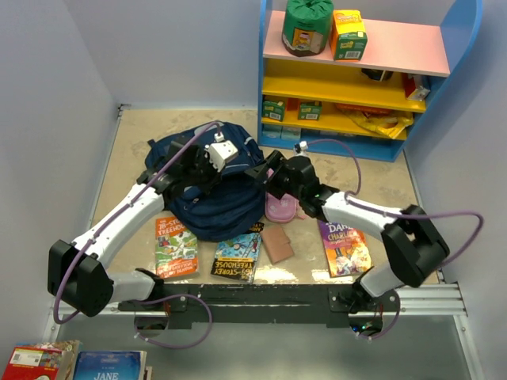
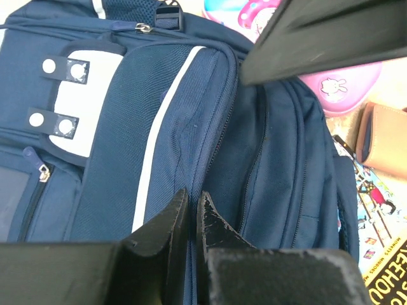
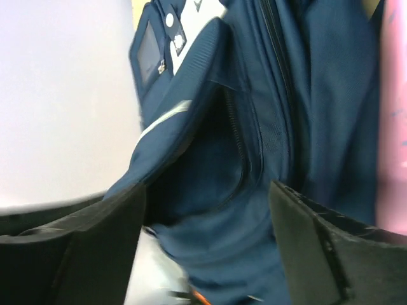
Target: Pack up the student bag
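Note:
The navy school bag [image 1: 218,214] lies on the table, its front pocket gaping in the right wrist view. My left gripper is shut on the fabric edge of the bag [image 2: 143,136] beside the white piping. Over the bag's right side, my right gripper [image 1: 264,172] has its fingers [image 3: 305,238] apart, with nothing held between them. A brown wallet [image 1: 277,243] rests on the table outside the bag, to its lower right. The pink pencil case [image 1: 280,207] lies close to the bag's right edge, partly covered by the right arm.
Books lie along the front: the red and green one [image 1: 176,247], the treehouse one [image 1: 236,255], and the purple and orange one [image 1: 345,249] at right. A blue shelf unit [image 1: 348,145] stands behind. Free table shows left of the shelf front.

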